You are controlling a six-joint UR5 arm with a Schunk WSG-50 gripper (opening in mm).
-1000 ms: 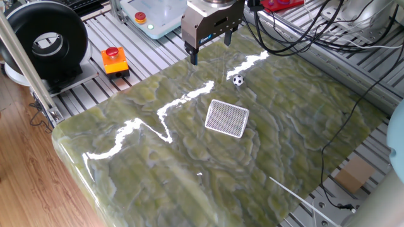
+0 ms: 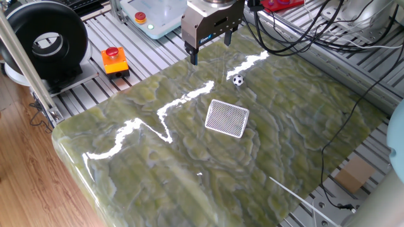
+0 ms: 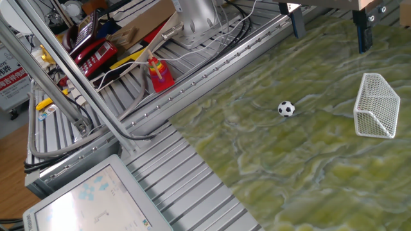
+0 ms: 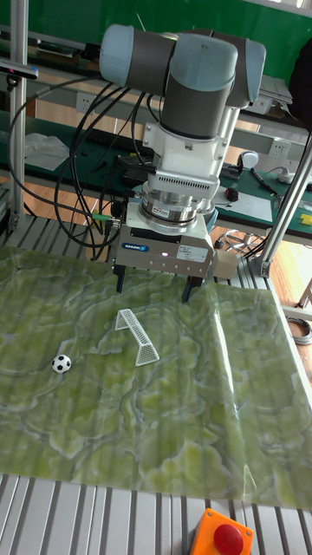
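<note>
A small black-and-white soccer ball (image 2: 238, 80) rests on the green marbled sheet, also plain to see as a ball (image 3: 286, 108) in exterior view 2 and a ball (image 4: 61, 363) in exterior view 3. Apart from it stands a little white goal with a mesh net (image 2: 226, 118); in exterior view 2 the goal (image 3: 376, 106) is right of the ball. My gripper (image 2: 211, 50) hangs above the sheet, its two dark fingers spread wide. Nothing is between the fingers of the gripper (image 4: 152, 290) in exterior view 3. It touches neither ball nor goal.
Slotted metal rails surround the green sheet (image 2: 158, 183). An orange box with a red button (image 2: 114, 62) sits outside its edge. Black cables (image 2: 297, 38) hang near the arm, and a thin white stick (image 2: 297, 198) crosses the near edge. Much of the sheet is bare.
</note>
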